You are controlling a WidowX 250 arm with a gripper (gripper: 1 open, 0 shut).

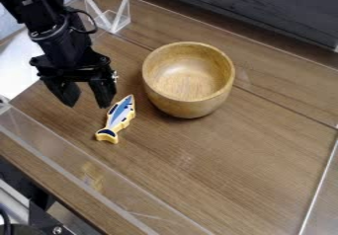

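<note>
My black gripper (85,93) hangs open at the left, above the wooden tabletop, with nothing held. Just below and right of it lies a small fish-shaped toy (117,119), blue and white with yellowish edges, angled from upper right to lower left. A round wooden bowl (188,91) stands to the right of the gripper, upper middle, and looks empty.
The wooden table (244,170) is clear at the right and front. A small clear bracket (111,17) stands at the back left. Clear panels or edges run along the front left, and a white surface lies behind the arm.
</note>
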